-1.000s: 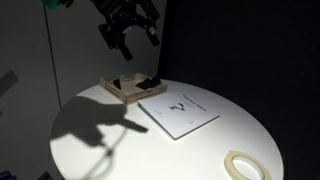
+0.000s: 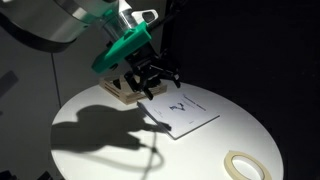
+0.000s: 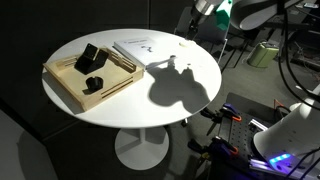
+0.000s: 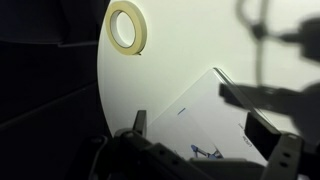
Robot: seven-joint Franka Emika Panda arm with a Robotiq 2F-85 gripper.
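Note:
My gripper hangs over the table, its fingers spread wide in the wrist view with nothing visible between them. In exterior view 1 the gripper is in front of the wooden tray and the white book's far left side. The book, with a small dark print on its cover, lies flat on the table. In the wrist view the book is below the fingers, its lower part cut off by the gripper. A roll of cream tape lies flat near the table edge, apart from the gripper.
A shallow wooden tray holds a black block and a smaller dark piece. The round white table has clear room in front of the book. My arm's shadow falls across the tabletop.
The arm has come down and to the right, but is still high above the table. The fingers look open throughout. Book, tray and tape have stayed in place.

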